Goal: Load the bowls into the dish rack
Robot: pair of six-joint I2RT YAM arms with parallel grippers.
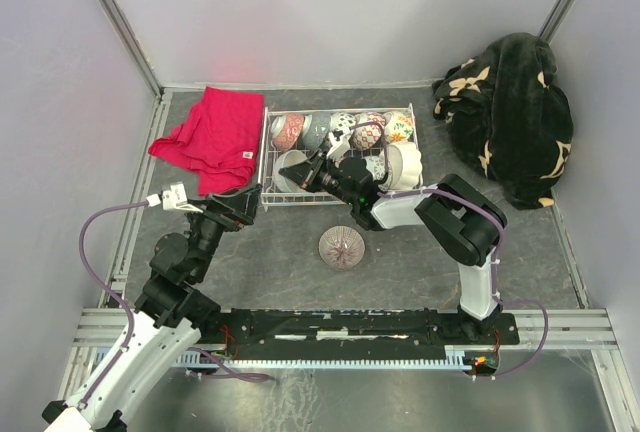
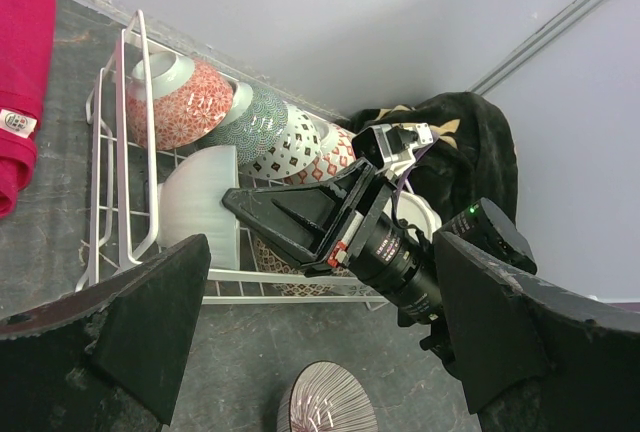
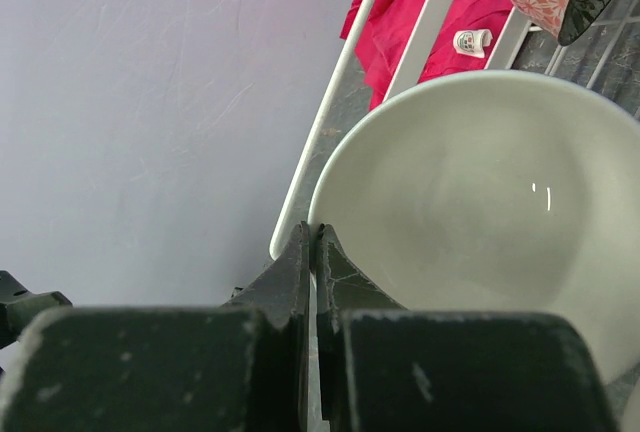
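Note:
The wire dish rack (image 1: pixel 264 162) holds two rows of bowls, among them red (image 1: pixel 286 130), teal (image 2: pixel 245 127) and dotted ones (image 2: pixel 285 147). A pale bowl (image 3: pixel 480 202) stands on its side at the rack's front left. My right gripper is shut at that bowl's rim, fingertips touching it; whether the rim is between them is unclear. My left gripper (image 1: pixel 240 206) is open, left of the rack's front corner. A striped bowl (image 1: pixel 341 247) lies on the floor in front of the rack.
A red cloth (image 1: pixel 215 137) lies left of the rack, a dark patterned blanket (image 1: pixel 505 117) at the right. Walls enclose the back and sides. The floor around the striped bowl is clear.

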